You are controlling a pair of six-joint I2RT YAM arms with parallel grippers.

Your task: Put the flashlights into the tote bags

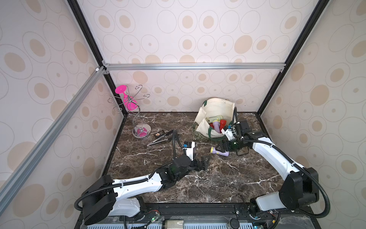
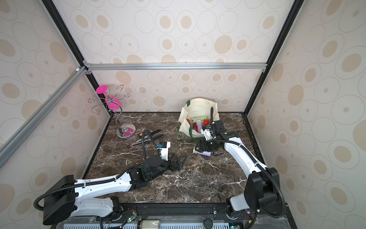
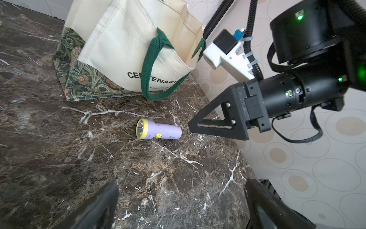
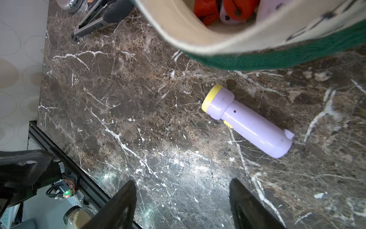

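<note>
A lavender flashlight with a yellow ring (image 4: 251, 126) lies on the marble table just in front of the cream tote bag (image 3: 103, 57) with green straps. In the top views, red, lavender and pale green items (image 1: 216, 126) sit inside the bag. My right gripper (image 1: 224, 145) is open, low over the loose flashlight, with nothing between its fingertips in its wrist view. My left gripper (image 1: 202, 164) is open and empty to the left and front of the flashlight.
A metal spiral stand (image 1: 141, 130) with pink parts stands at the back left, with black-handled tongs (image 1: 160, 140) beside it. The front of the table is clear. Walls close off the back and sides.
</note>
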